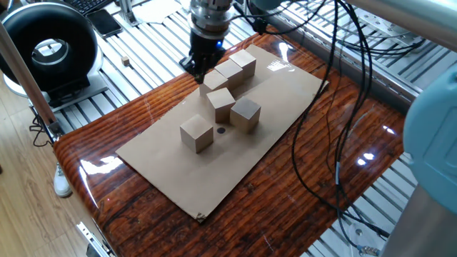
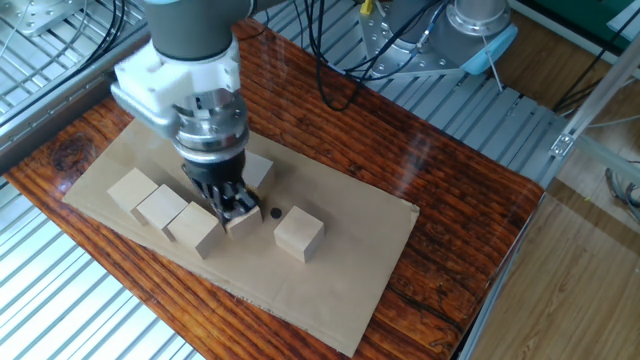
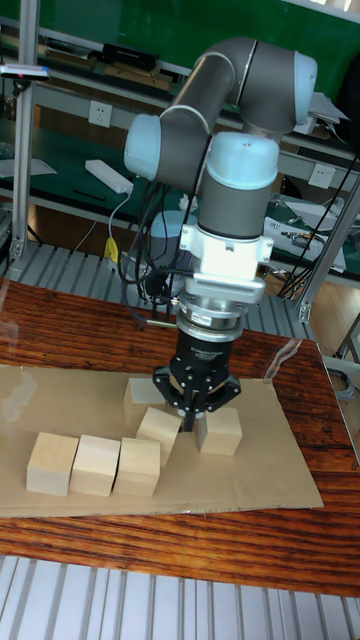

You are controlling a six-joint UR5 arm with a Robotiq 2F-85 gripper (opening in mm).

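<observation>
My black gripper point(image 1: 200, 78) hangs over the cardboard with its fingers drawn together; nothing shows between them. Three pale wooden cubes form a row: a far one point(image 1: 243, 61), a middle one point(image 1: 229, 71) and a near one point(image 1: 213, 84). Beside the row sits a turned cube point(image 1: 221, 103), close to a cube with a darker top point(image 1: 245, 114). Another cube point(image 1: 196, 133) stands apart. In exterior view 3 the fingertips appear between the turned cube point(image 3: 159, 435) and the separate cube point(image 3: 220, 432). The gripper point(image 2: 235, 213) partly hides the turned cube in exterior view 2.
The cardboard sheet point(image 1: 168, 168) lies on a glossy brown wooden table point(image 1: 285, 193). A dark round spot point(image 1: 221, 130) marks the sheet near the cubes. Black cables point(image 1: 296, 146) hang along the arm's side. The sheet's near end is clear.
</observation>
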